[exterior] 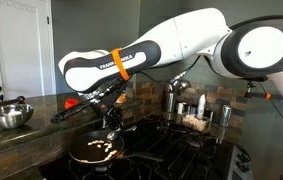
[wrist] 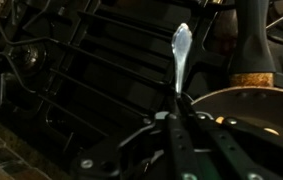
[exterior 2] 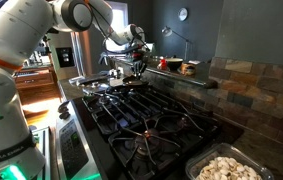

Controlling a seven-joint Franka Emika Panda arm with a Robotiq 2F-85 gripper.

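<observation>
My gripper is shut on a slim silver utensil (wrist: pixel 181 45), which looks like a spoon. One shiny end of it points away across the stove in the wrist view; its other end is hidden. In exterior view 1 the gripper (exterior: pixel 109 106) hangs over the far side of a dark frying pan (exterior: pixel 79 156), and the utensil's lower end (exterior: pixel 114 135) shows near the pan's right rim. Several pale pieces of food (exterior: pixel 96 154) lie in the pan. The pan's tan wall and dark handle (wrist: pixel 251 45) appear at right in the wrist view.
Black grates (exterior 2: pixel 146 125) cover the stove, mostly bare to the right of the pan. A metal bowl (exterior: pixel 11 117) stands on the left counter. A tray with pale pieces (exterior 2: pixel 228 168) lies at the stove's far end. Bottles and canisters (exterior: pixel 201 105) stand along the back.
</observation>
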